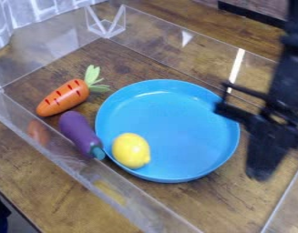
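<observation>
A blue plate (176,123) sits near the middle of a wooden surface, with a yellow lemon (130,151) on its lower left part. A purple eggplant (82,134) lies just left of the plate, and an orange carrot (67,95) with green leaves lies farther up and left. My dark gripper (258,146) is a blurred shape at the right side, partly out of frame; its fingers are too blurred to tell how they stand.
Clear plastic walls run along the left, back and front of the area. Bare wood shows above the plate and at the lower right below it.
</observation>
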